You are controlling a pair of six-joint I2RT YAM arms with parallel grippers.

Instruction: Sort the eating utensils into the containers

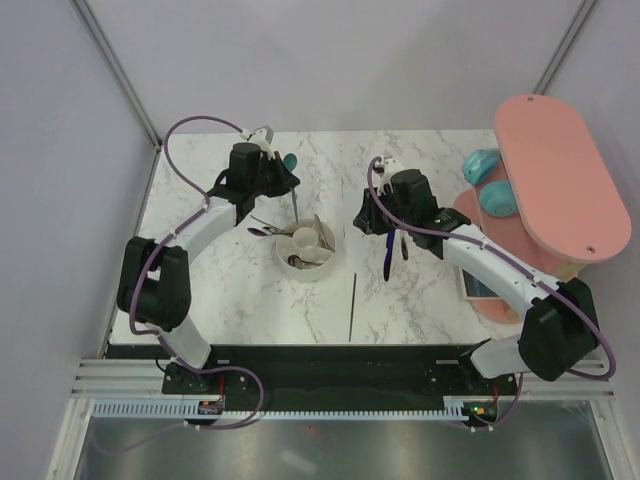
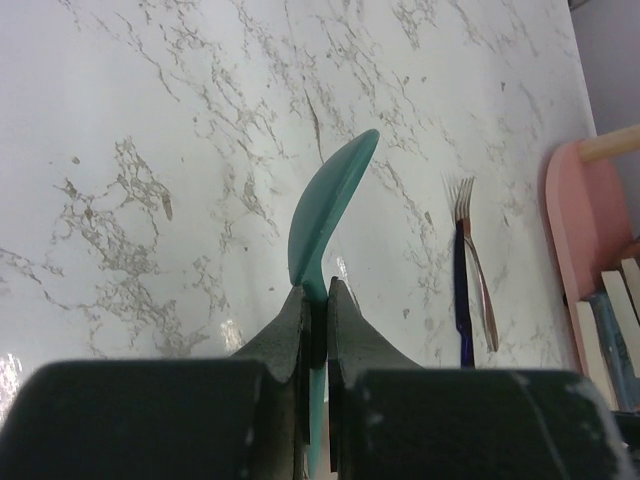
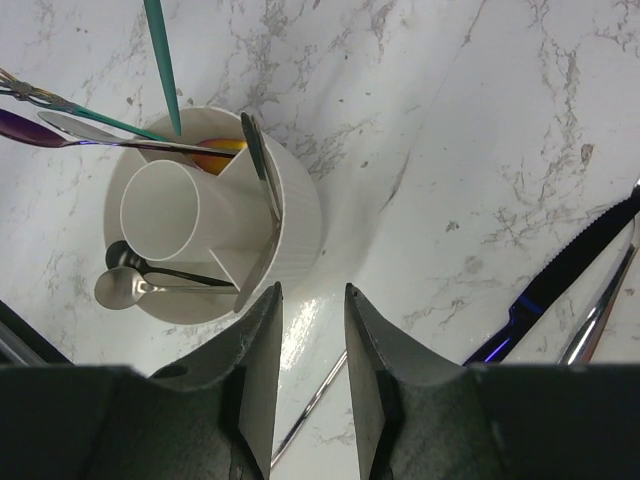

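My left gripper is shut on a teal spoon (image 2: 330, 200), bowl end up. In the right wrist view the spoon's handle (image 3: 162, 60) points down at the back compartment of the round white divided container (image 3: 302, 215); whether it touches anything there I cannot tell. A purple spoon (image 3: 30, 128) and a fork (image 3: 35, 95) lean out of that compartment. Knives (image 3: 258, 155) stand in the right one, small spoons (image 3: 122, 287) in the front one. My right gripper is open and empty, right of the container.
A blue-handled knife (image 1: 388, 258) and a fork (image 1: 404, 245) lie on the marble table right of the container. One thin utensil (image 1: 352, 305) lies in front. At the right edge stands a pink rack (image 1: 565, 170) with teal cups (image 1: 498, 198). The back table is clear.
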